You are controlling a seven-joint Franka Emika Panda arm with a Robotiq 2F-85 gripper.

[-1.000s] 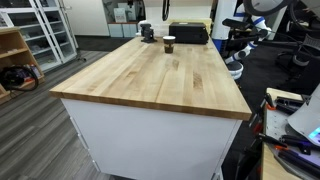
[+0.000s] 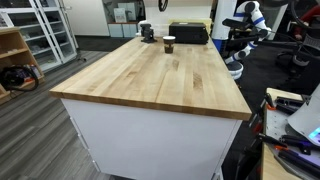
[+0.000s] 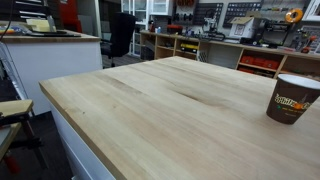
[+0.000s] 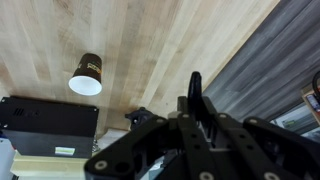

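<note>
A dark, slender object (image 4: 195, 88) juts from my gripper in the wrist view, and the gripper appears shut on it; what it is cannot be made out. At the top edge of exterior view 1, a thin dark tip (image 2: 163, 5) hangs above the tabletop. The brown paper cup (image 4: 86, 75) stands on the wooden table, well apart from the gripper. Exterior view 2 shows the same cup (image 3: 289, 98) upright, with pale lettering.
Near the table's far edge are a black case (image 2: 188, 33) and a small dark device (image 2: 147, 33). Most of the wooden tabletop (image 2: 150, 80) is bare. Grey floor (image 4: 270, 62) lies beyond one table edge in the wrist view.
The dark tip at the top of exterior view 1 reaches less far down now, so it has risen a little. Cup and table items have stayed put.
</note>
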